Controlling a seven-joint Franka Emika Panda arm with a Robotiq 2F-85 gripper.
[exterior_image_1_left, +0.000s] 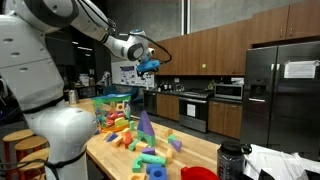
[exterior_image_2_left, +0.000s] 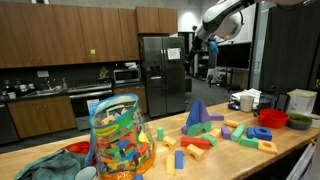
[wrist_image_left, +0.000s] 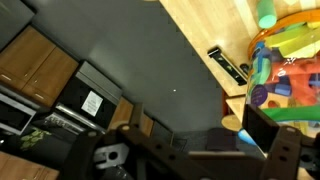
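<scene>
My gripper (exterior_image_1_left: 148, 68) hangs high above the table, its fingers open with nothing between them in the wrist view. Loose toy blocks in several colours lie on the wooden table, among them a purple pointed piece (exterior_image_2_left: 196, 115) and a blue block (exterior_image_1_left: 157, 172). A clear container with a colourful rim (exterior_image_2_left: 122, 140) holds many more blocks. Seen from the wrist, that container (wrist_image_left: 292, 70) lies off to the right, with a green cylinder (wrist_image_left: 266, 13) and a small dark object (wrist_image_left: 228, 66) on the table beside it.
A black canister (exterior_image_1_left: 232, 160) and a red bowl (exterior_image_1_left: 198, 173) stand at the table's near right in exterior view 1. White papers lie beyond the canister. Kitchen cabinets and a dark fridge (exterior_image_2_left: 164, 75) stand in the background, past the table.
</scene>
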